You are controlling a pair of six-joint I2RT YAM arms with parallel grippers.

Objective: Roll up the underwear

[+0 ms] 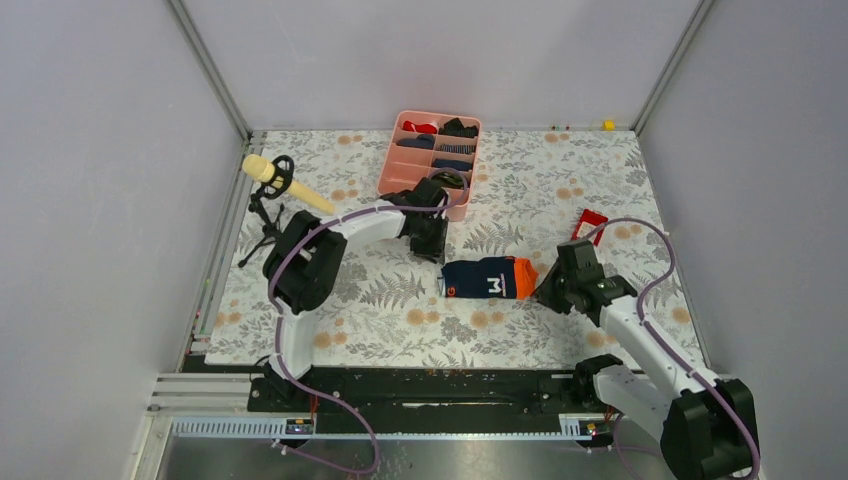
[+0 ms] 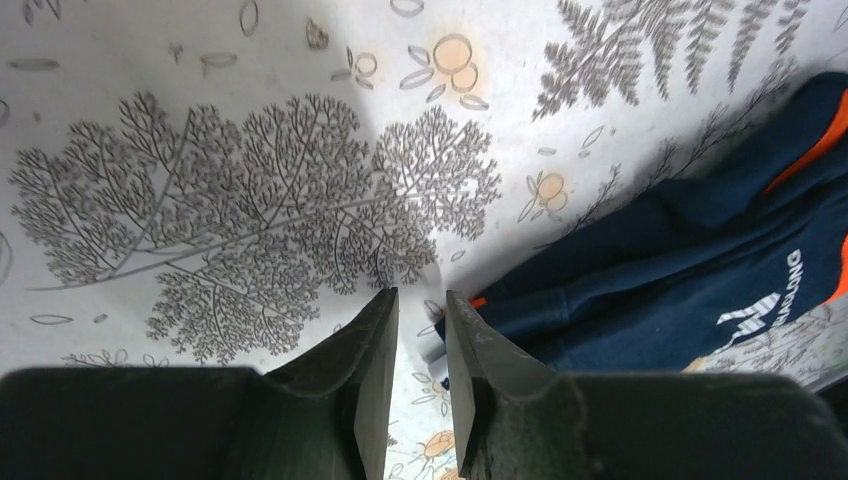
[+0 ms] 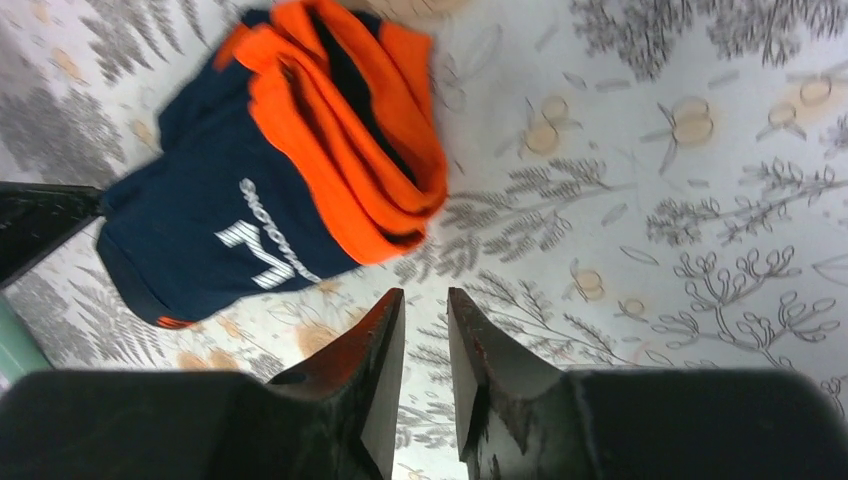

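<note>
The navy underwear (image 1: 478, 279) lies folded into a flat rectangle at the middle of the table, its orange end (image 1: 524, 278) to the right. White lettering shows on it in both wrist views. My left gripper (image 1: 434, 258) is just beyond its left end; in the left wrist view the fingers (image 2: 374, 370) stand slightly apart, the underwear's navy corner (image 2: 540, 310) showing behind the right one. Off the orange end is my right gripper (image 1: 541, 302), its fingers (image 3: 372, 360) a little apart over bare cloth. Neither holds anything. The orange band (image 3: 350, 170) looks loosely layered and gaping.
A pink divided box (image 1: 400, 170) with folded dark and red garments stands at the back, near my left arm. A red item (image 1: 589, 226) lies beyond the right arm. A stand with a yellow tube (image 1: 310, 196) is at left. The front table is clear.
</note>
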